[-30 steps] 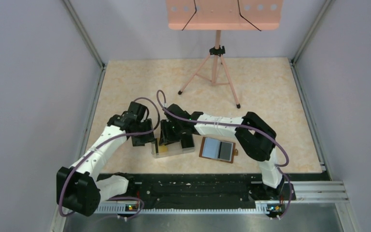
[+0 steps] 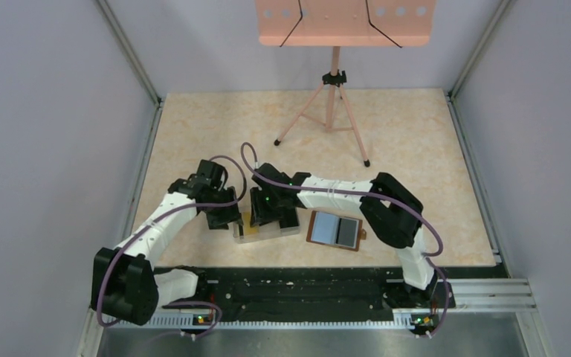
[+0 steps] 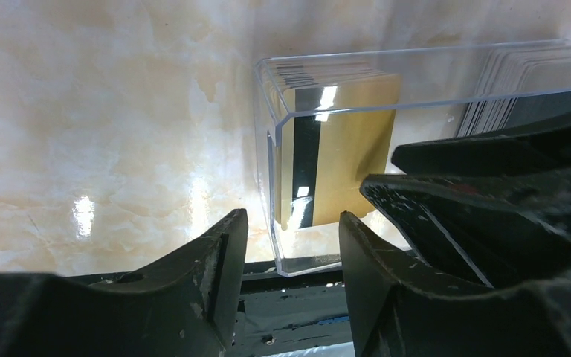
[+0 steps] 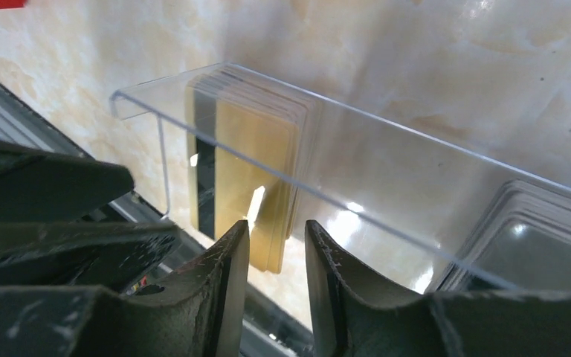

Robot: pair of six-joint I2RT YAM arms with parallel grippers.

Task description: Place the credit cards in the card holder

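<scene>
A clear plastic box holds gold cards with a black stripe standing at its left end and a stack of dark cards farther right. Both grippers reach over the gold end. My left gripper is open in front of the gold cards, with nothing gripped. My right gripper is part open beside the right edge of the gold stack; a gap shows between its fingers. To the right of the box lies a brown-edged card holder, with a light blue and a dark grey panel.
The two arms are close together, and the right fingers cross the left wrist view. A pink stand rises at the back. Bare table shows behind the arms and to the right of the holder.
My right gripper's fingers have shifted slightly right and toward the front over the box. The left gripper has moved only a little. Box and holder stay put.
</scene>
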